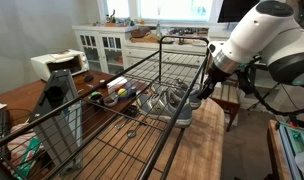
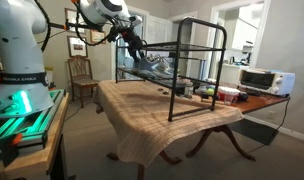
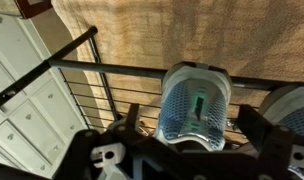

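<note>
In the wrist view, a grey shoe (image 3: 195,102) with a green tab on its heel lies between the spread fingers of my open gripper. A second grey shoe (image 3: 292,108) is cut off by the right edge. Both belong to the shoes (image 1: 184,112) on the black wire rack (image 1: 112,140), seen at its near right side in exterior view 1. From the second exterior view, my gripper (image 2: 139,46) hangs above the shoes (image 2: 157,68) at the rack's left end. Whether a finger touches the shoe, I cannot tell.
The rack's upper rails (image 2: 197,47) run close beside my gripper. A beige cloth draped over a table lies beneath the rack, its front part clear. Small colourful objects (image 1: 113,98) sit beyond the wires, and a white toaster oven (image 2: 270,82) stands behind.
</note>
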